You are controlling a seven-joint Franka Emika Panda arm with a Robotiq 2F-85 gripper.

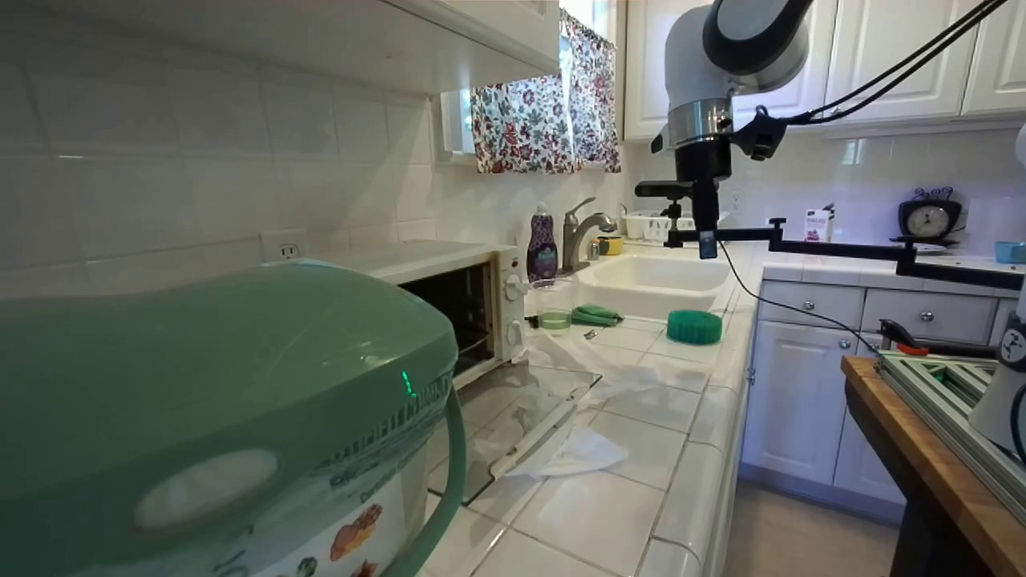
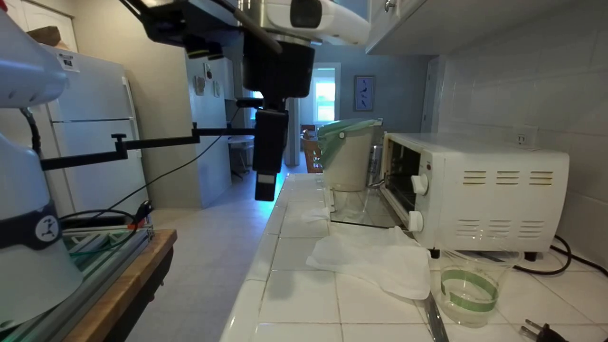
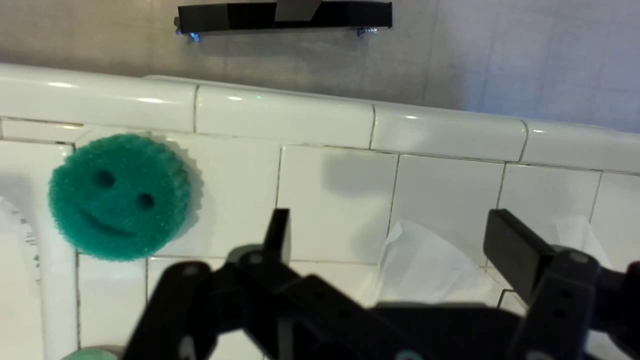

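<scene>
My gripper points down above the tiled counter, open, with nothing between its fingers. In exterior view 1 the gripper (image 1: 708,252) hangs in front of the sink, higher than the counter top. A round green sponge (image 3: 119,197) with a smiling face lies flat on the tiles, left of the fingers in the wrist view; in exterior view 1 the sponge (image 1: 694,327) is close to the sink corner. White paper (image 3: 429,264) lies on the counter below and partly behind the fingers. In exterior view 2 the paper (image 2: 373,259) spreads before the toaster oven (image 2: 496,182), whose glass door is down.
A clear cup with a green band (image 2: 468,290) and a knife (image 2: 436,319) lie near the oven. A lidded green-topped container (image 1: 221,385) fills the near left of exterior view 1. Bare tiles (image 2: 302,290) run along the counter's front edge.
</scene>
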